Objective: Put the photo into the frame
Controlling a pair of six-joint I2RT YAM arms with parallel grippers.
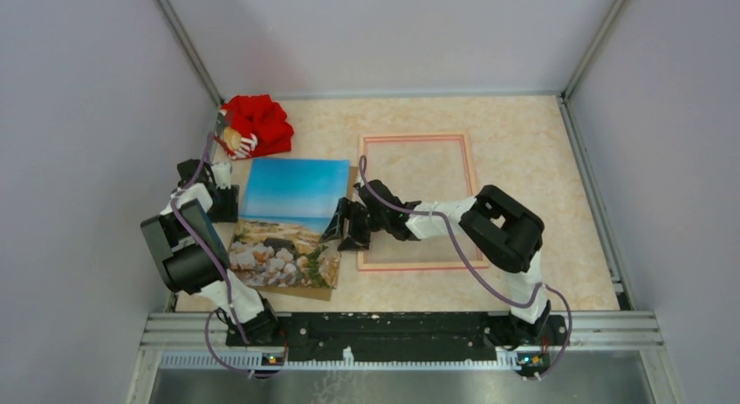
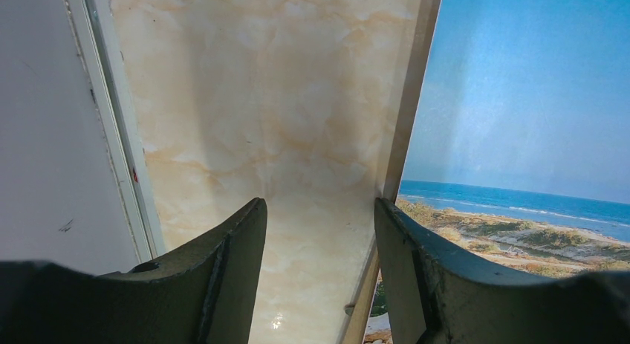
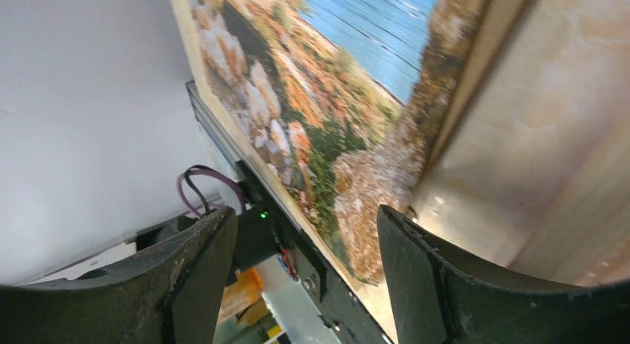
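Observation:
The beach photo [image 1: 288, 190] lies on a brown board [image 1: 305, 293] at the left of the table. An empty, light wooden frame [image 1: 414, 137] with a clear pane lies to its right. My left gripper stands open at the photo's left edge, one finger at that edge and the other over bare table. My right gripper is open at the photo's right edge, over its lower part; in the top view it sits between photo and frame. Nothing shows held in either.
A red cloth [image 1: 262, 125] lies at the back left. Bare table [image 1: 541, 160] is free at the right. Walls and metal rails edge the table, close beside my left arm.

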